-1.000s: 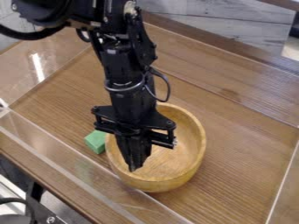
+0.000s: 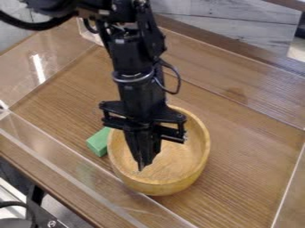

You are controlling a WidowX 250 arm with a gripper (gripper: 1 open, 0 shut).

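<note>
My black gripper [image 2: 144, 151] reaches down from the top of the view over a round tan bowl [image 2: 177, 169], its shut fingertips above or just inside the bowl toward its left half; nothing shows between them. A small green block [image 2: 98, 142] lies on the wooden table outside the bowl, against its left side, partly hidden behind the bowl and the arm.
The wooden table [image 2: 244, 134] is clear to the right of the bowl and at the back. A clear edge strip runs along the front left, with a dark cable beyond it. A pale wall stands at the back.
My gripper has moved slightly up in the view since about a second ago. The bowl and green block show no clear movement.
</note>
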